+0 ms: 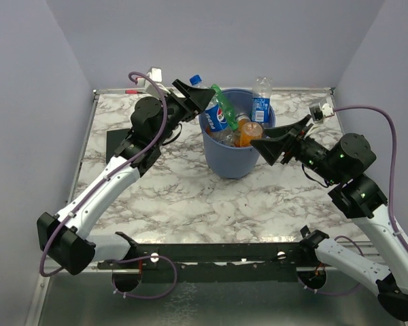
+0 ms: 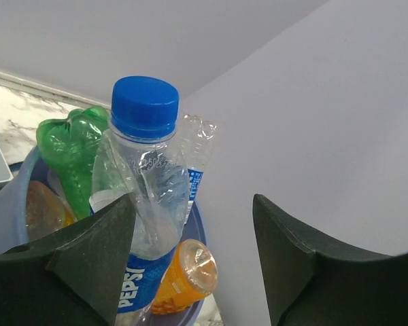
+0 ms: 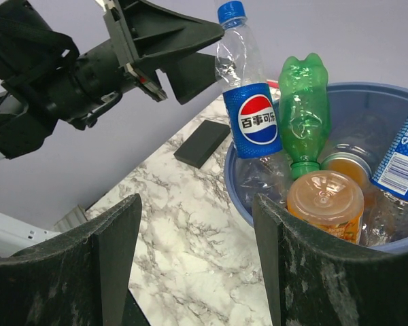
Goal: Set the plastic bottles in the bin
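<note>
A blue bin [image 1: 230, 164] holds bottles: a Pepsi bottle [image 2: 141, 204] standing tilted at its left rim, a green bottle [image 3: 303, 112], an orange-capped-end bottle [image 1: 251, 134] and a clear blue-label bottle [image 1: 261, 102]. My left gripper [image 1: 198, 94] is part open beside the Pepsi bottle; in the left wrist view the bottle is partly behind the left finger, not between its fingers. My right gripper [image 1: 274, 149] stands open at the bin's right front, with nothing between its fingers.
A dark flat block [image 3: 201, 142] lies on the marble table [image 1: 177, 210] left of the bin. The front of the table is clear; grey walls surround the sides and back.
</note>
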